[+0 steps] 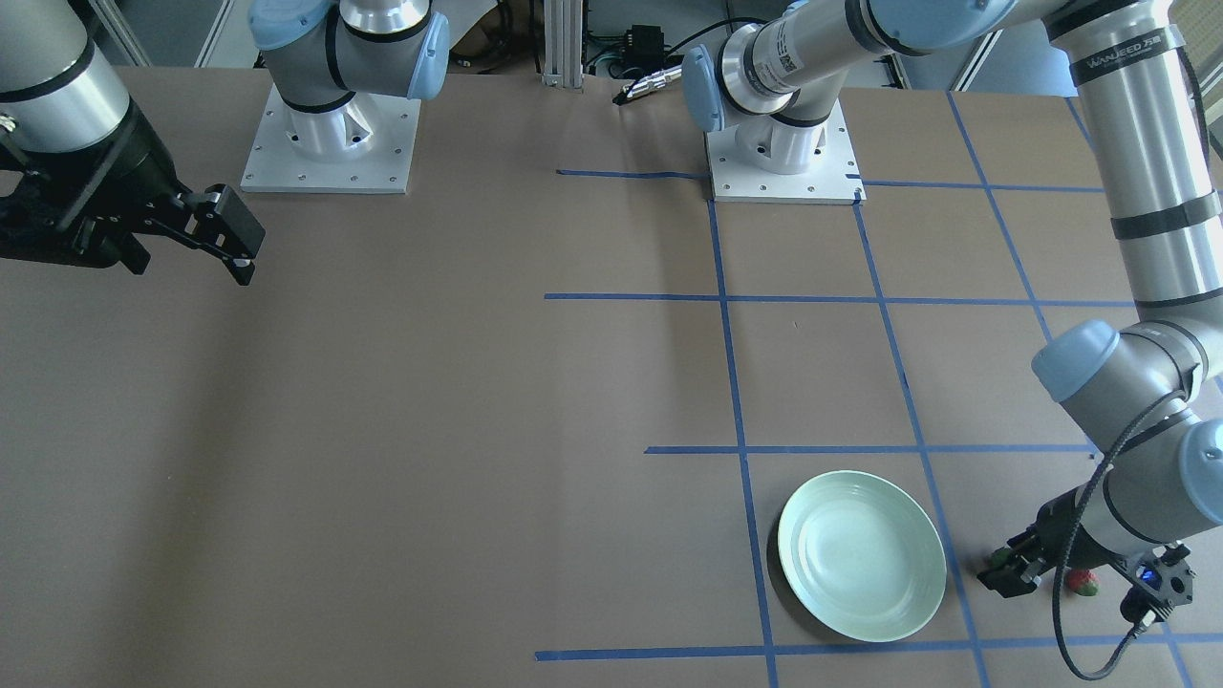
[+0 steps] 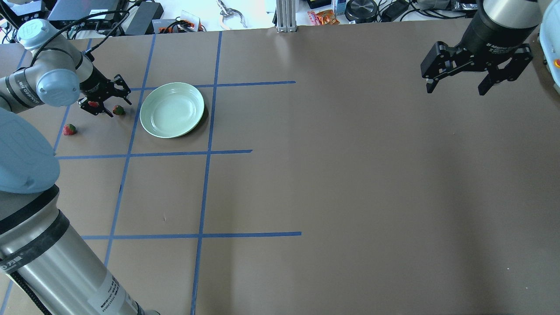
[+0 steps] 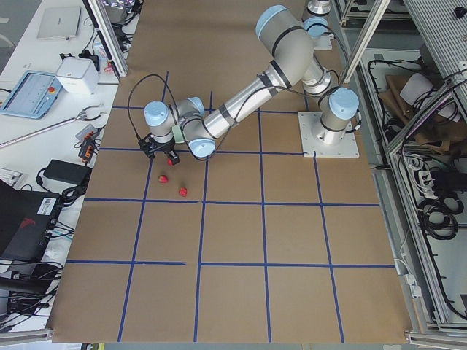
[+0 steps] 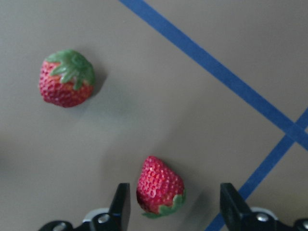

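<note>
My gripper hovers open over a strawberry (image 4: 159, 185), which lies between the two fingertips in the wrist view, with nothing gripped. A second strawberry (image 4: 66, 79) lies up and to the left in that view. In the top view three strawberries show near the gripper, one (image 2: 70, 129) apart toward the lower left and another (image 2: 118, 110) by the fingertips. A pale green plate (image 1: 860, 556) sits empty beside them, partly hidden behind the arm in the left view.
Blue tape lines grid the table. Another arm's gripper (image 2: 475, 76) is at the far side from mine. Equipment and cables (image 3: 66, 175) crowd a white side bench. The middle of the table (image 2: 341, 173) is clear.
</note>
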